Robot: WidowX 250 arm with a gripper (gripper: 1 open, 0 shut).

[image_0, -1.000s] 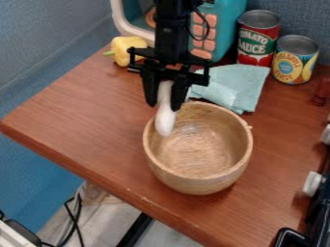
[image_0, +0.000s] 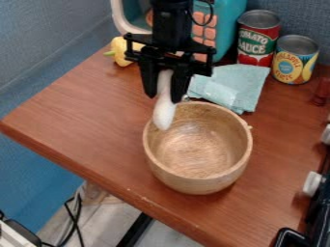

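Observation:
My black gripper is shut on a long white object, which hangs upright from it, its lower end over the left rear rim of a wooden bowl. The bowl stands on the wooden table. Whether the white object touches the rim I cannot tell.
Behind the bowl lie a pale teal cloth, a tomato sauce can and a yellow can. A teal appliance and a yellow object are at the back. Black equipment lines the right edge. The table's left is clear.
The gripper and the white object have moved slightly upward in the view. The bowl and the other objects have not moved.

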